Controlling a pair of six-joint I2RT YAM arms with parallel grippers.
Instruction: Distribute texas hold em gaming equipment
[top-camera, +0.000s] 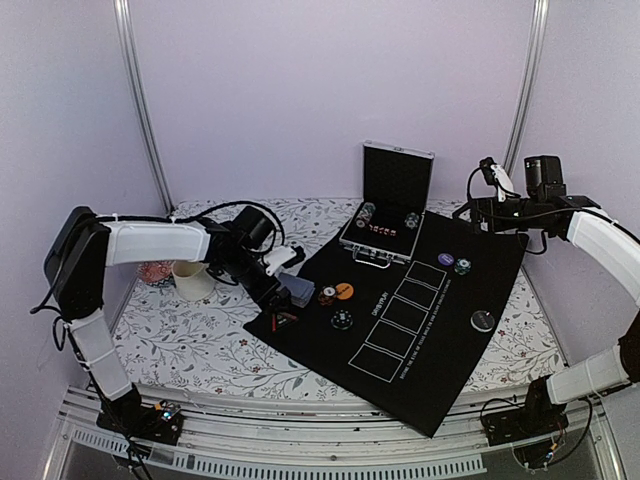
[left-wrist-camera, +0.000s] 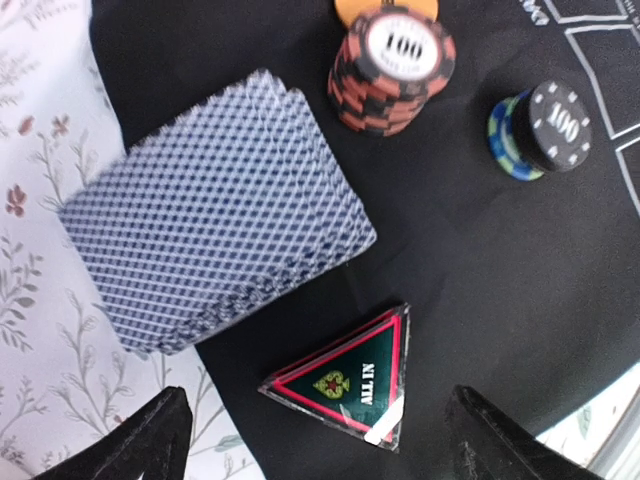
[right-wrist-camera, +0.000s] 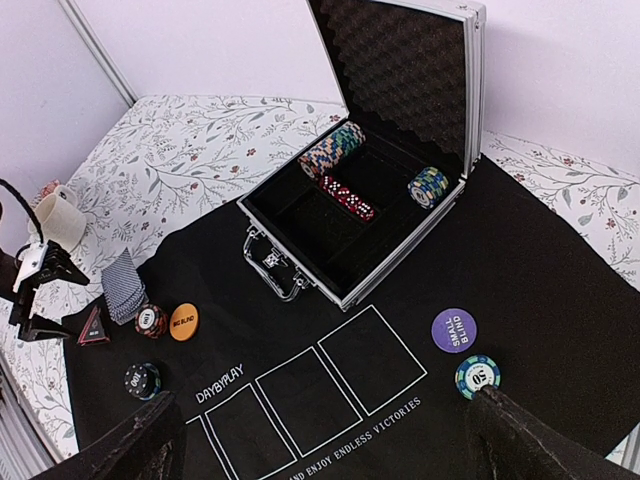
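Observation:
The triangular ALL IN marker (left-wrist-camera: 350, 382) lies flat on the black mat (top-camera: 420, 345) near its left corner. My left gripper is open above it, with nothing between its fingers. A deck of blue-backed cards (left-wrist-camera: 215, 210) rests beside the marker. Nearby are a red-black chip stack (left-wrist-camera: 385, 90), the orange BIG BLIND disc (right-wrist-camera: 184, 322) and a black-topped chip stack (left-wrist-camera: 553, 125). Over by the right side, my right gripper hangs open and empty. The purple SMALL BLIND disc (right-wrist-camera: 454, 330) lies next to a green-blue chip stack (right-wrist-camera: 478, 376).
At the back the silver case (top-camera: 385, 215) stands open, holding chip rows and red dice (right-wrist-camera: 347, 197). A clear-edged round disc (top-camera: 483, 321) lies at the mat's right. A white cup (top-camera: 193, 281) stands left of the mat. Printed card boxes mark the mat's bare middle.

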